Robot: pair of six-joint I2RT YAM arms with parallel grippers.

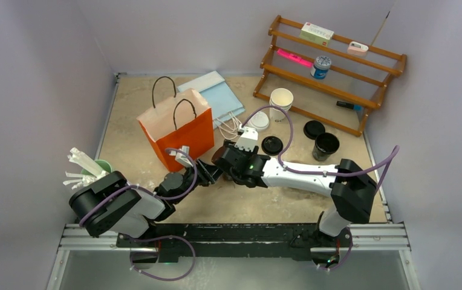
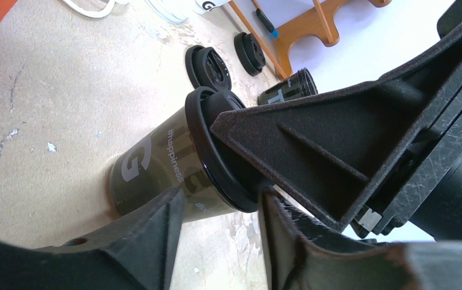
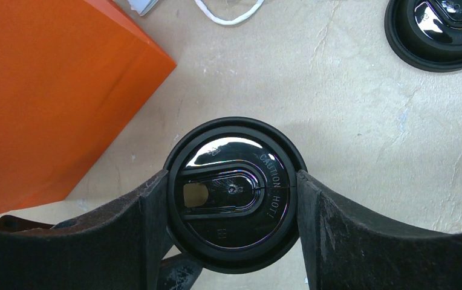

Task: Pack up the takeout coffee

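Observation:
A dark "#happiness" coffee cup [image 2: 147,166] with a black lid [image 3: 231,226] stands right of the orange paper bag [image 1: 186,145]. From above, my right gripper is shut on the lid's rim at the top of the cup. Low beside the cup is my left gripper, part open, its blurred fingertips close in front of the cup's side; nothing shows held between them. In the top view, both grippers meet at the centre and mostly hide the cup.
Loose black lids [image 1: 271,144], a white lid [image 1: 259,121], white cups [image 1: 280,101] and a dark cup [image 1: 325,148] stand right. Folded blue bags [image 1: 219,99] lie behind. A wooden rack [image 1: 319,81] is at back right; straws [image 1: 86,162] are left.

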